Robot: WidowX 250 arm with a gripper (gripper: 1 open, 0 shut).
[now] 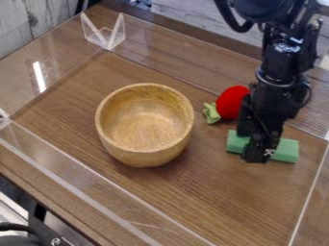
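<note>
My gripper (264, 142) is a black mechanism at the right, low over a green block (286, 151) that lies flat on the wooden table. Its fingers hide part of the block; whether they touch or hold it I cannot tell. A red rounded object (233, 99) lies just behind and left of the gripper, beside a small light-green piece (213, 111).
A large wooden bowl (144, 100) sits left of centre. A clear plastic piece (102, 27) stands at the back left, near a pale edge. The front and left of the table are otherwise bare.
</note>
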